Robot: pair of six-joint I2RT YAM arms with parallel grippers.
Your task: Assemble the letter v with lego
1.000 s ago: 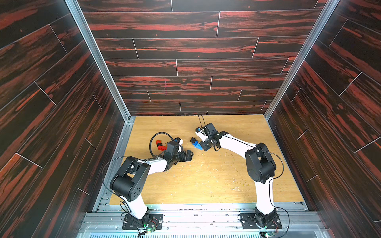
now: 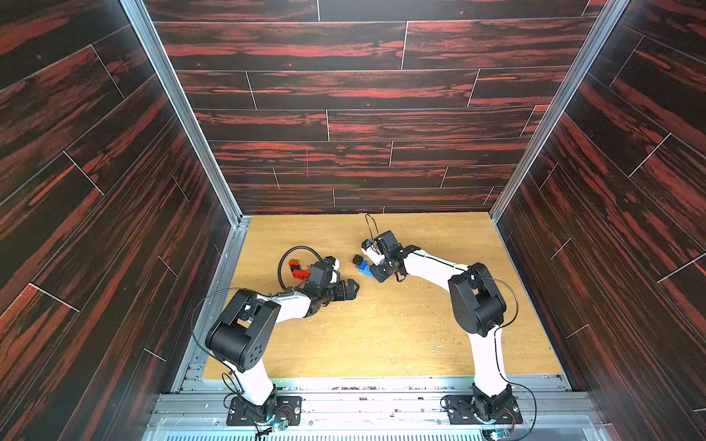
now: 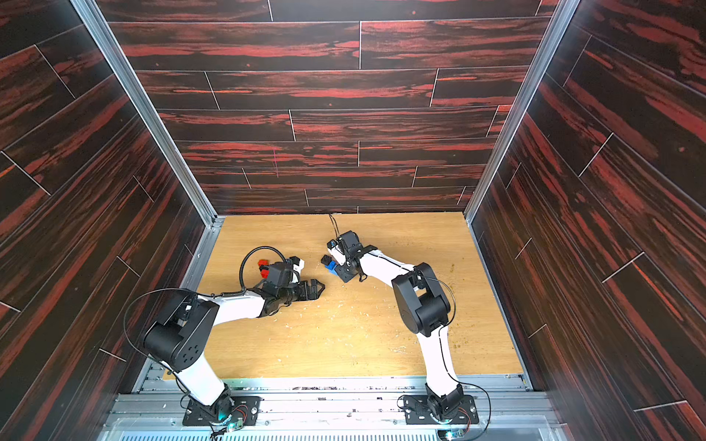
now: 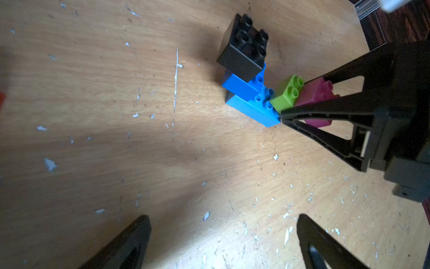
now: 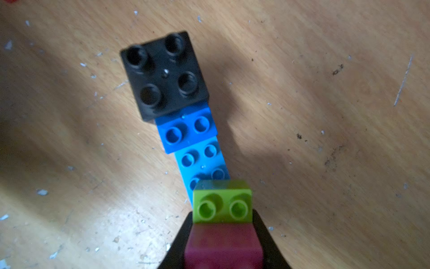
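Note:
In the right wrist view a black brick (image 5: 166,74) sits on a blue brick (image 5: 186,126), stepped up from a lighter blue brick (image 5: 202,157) on the table. My right gripper is shut on a pink brick (image 5: 224,246) joined to a green brick (image 5: 222,205). The green brick overlaps the light blue brick's near end in that view; whether the two touch, I cannot tell. My left gripper stands open and empty, to the left of and nearer than the blue bricks. Red bricks (image 2: 300,272) lie beyond the left arm, partly hidden.
Bare wooden table (image 2: 389,338) spreads across the front and right, with white flecks on it. Both grippers are close together near the middle. A looped cable (image 2: 283,264) arches over the red bricks.
The right arm has shifted slightly to the left and towards the front. My left arm has barely moved, and the bricks on the table look to be in the same place.

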